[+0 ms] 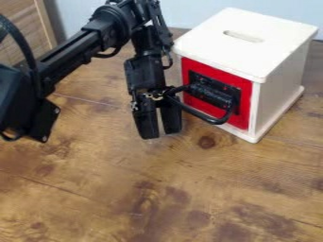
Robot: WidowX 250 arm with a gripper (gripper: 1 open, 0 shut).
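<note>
A cream wooden box [274,76] with a slot in its top stands at the right of the camera view. Its red front panel [244,119] carries a black latch fitting with a looped handle [220,119] that sticks out toward the left. My black gripper [157,113] hangs open, pointing down, just left of the box's front, beside the handle's outer end. Whether a finger touches the handle I cannot tell.
The wooden tabletop [151,194] is clear across the front and lower right. A wooden slatted piece [23,24] stands at the back left, behind the arm, and a pale wall runs along the back.
</note>
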